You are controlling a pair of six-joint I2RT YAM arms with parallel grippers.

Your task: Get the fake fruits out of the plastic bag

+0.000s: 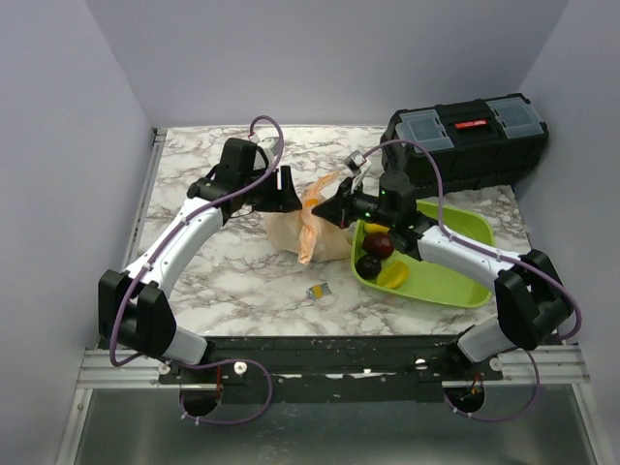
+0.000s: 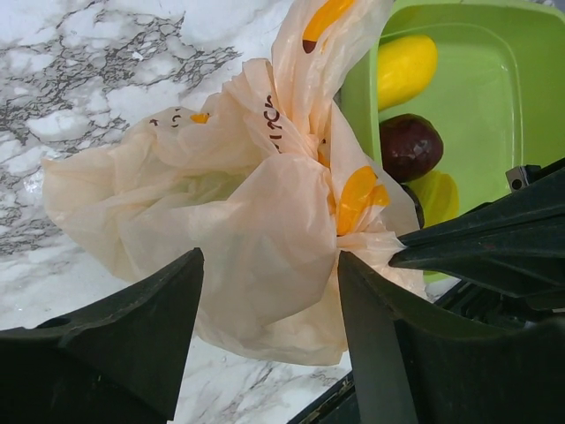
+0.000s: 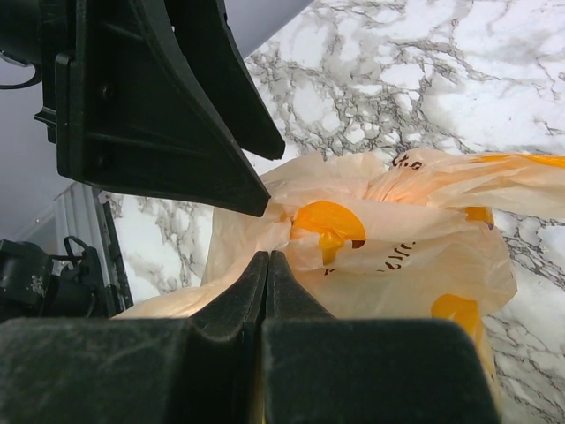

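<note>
The thin, peach plastic bag with orange print lies crumpled on the marble table. My right gripper is shut on a gathered fold of the bag at its right side, also seen in the left wrist view. My left gripper stands open over the bag, its fingers apart with the film showing between them. A faint greenish patch shows through a bag fold; whatever lies inside is mostly hidden. In the green tub are a dark red fruit, a yellow fruit, a dark one and a yellow curved one.
The green tub stands right of the bag, much of its floor bare. Behind it sits a black toolbox. A small yellow-and-grey packet lies in front of the bag. Free table extends to the left.
</note>
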